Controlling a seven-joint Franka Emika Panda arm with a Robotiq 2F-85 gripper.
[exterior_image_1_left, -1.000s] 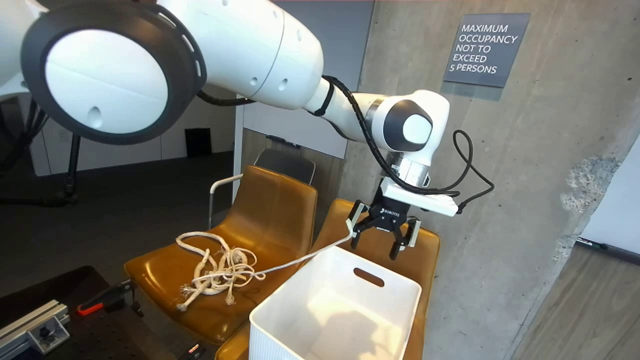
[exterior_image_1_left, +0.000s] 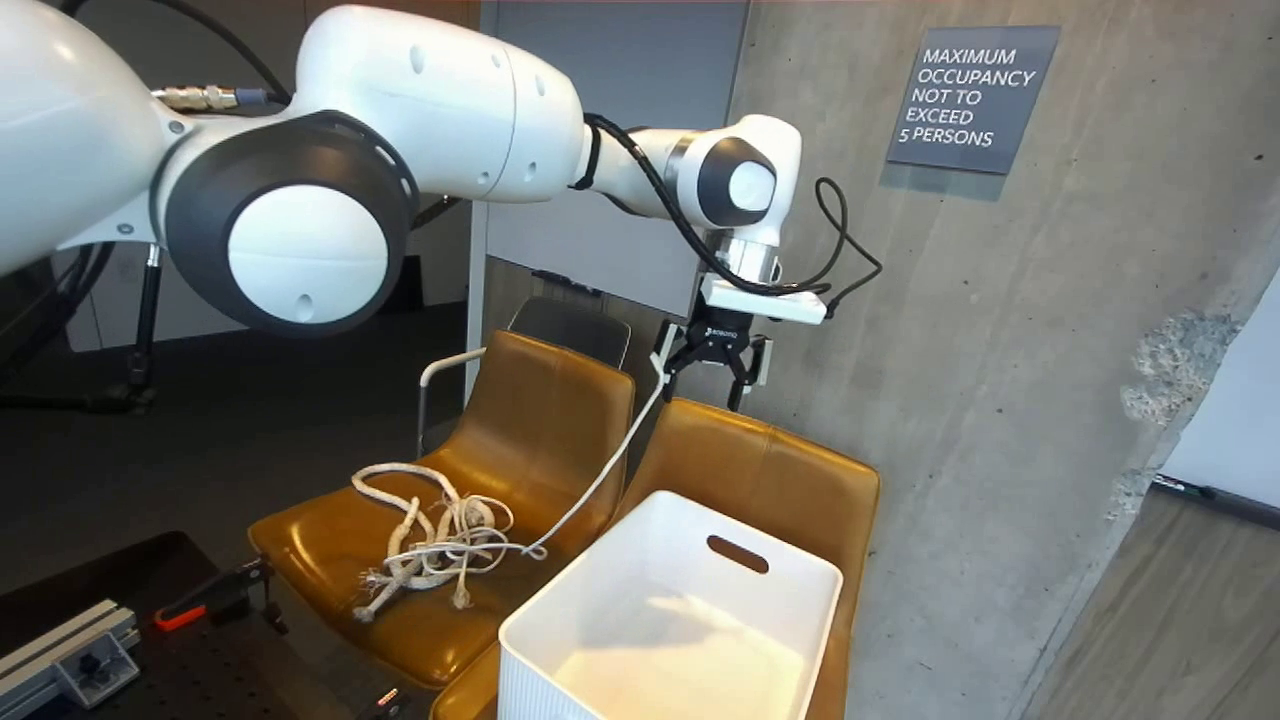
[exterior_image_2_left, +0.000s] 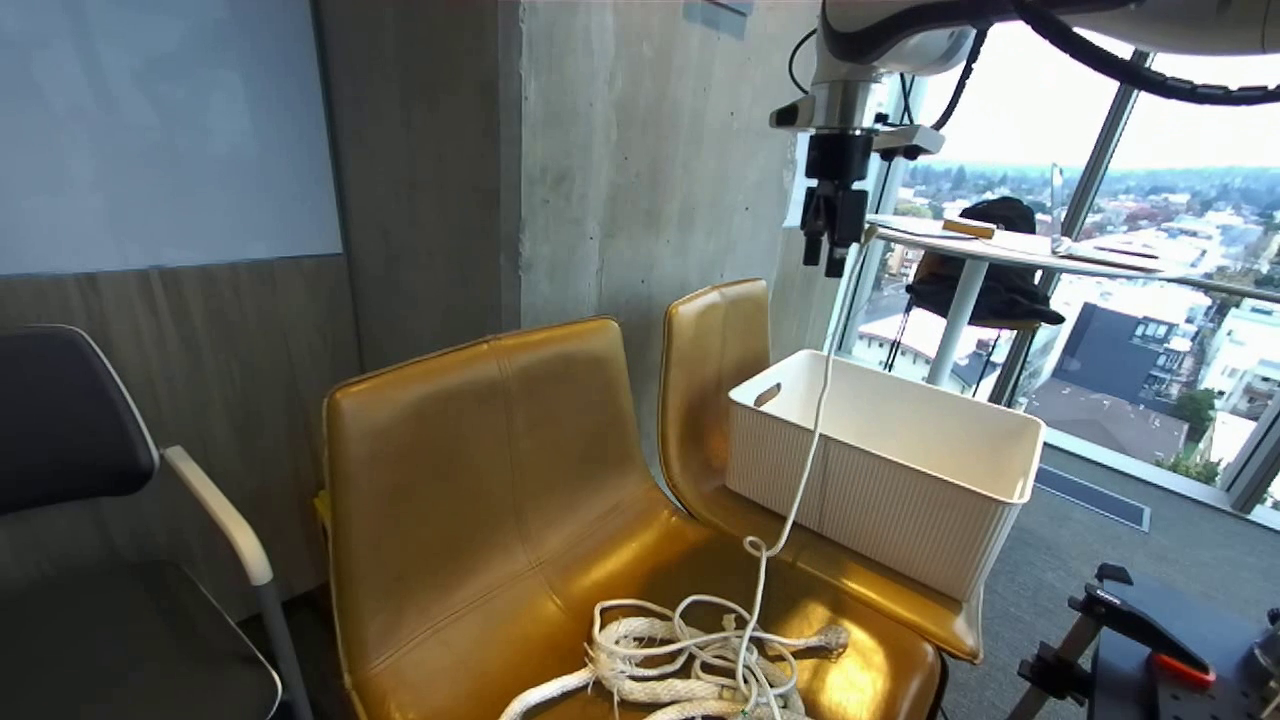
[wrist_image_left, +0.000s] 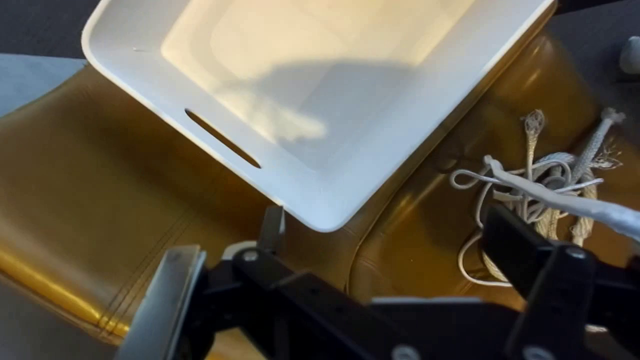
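My gripper (exterior_image_1_left: 702, 390) hangs open above the back of the right-hand tan chair, nothing visible between its fingers. A white rope strand (exterior_image_1_left: 607, 474) climbs from the rope pile (exterior_image_1_left: 450, 542) to the outer side of one finger, where it appears caught. In the wrist view, the strand (wrist_image_left: 576, 204) passes by the right finger (wrist_image_left: 510, 246), outside the gap. Exterior view 2 shows the strand (exterior_image_2_left: 806, 456) rising to the gripper (exterior_image_2_left: 823, 258). An empty white bin (exterior_image_1_left: 654, 540) stands on the right-hand chair. How the strand clings to the finger is hidden.
Rope lies on the left-hand tan chair's seat (exterior_image_2_left: 576, 576). Behind the gripper is a concrete wall (exterior_image_1_left: 960, 420). A dark chair with a pale armrest (exterior_image_2_left: 222, 516) stands off to the side. A dark bench (exterior_image_1_left: 216, 672) with a clamp is in front.
My gripper has risen and shifted left in exterior view 1, away from the bin. The strand on its finger now runs more steeply. Bin and rope pile look unmoved.
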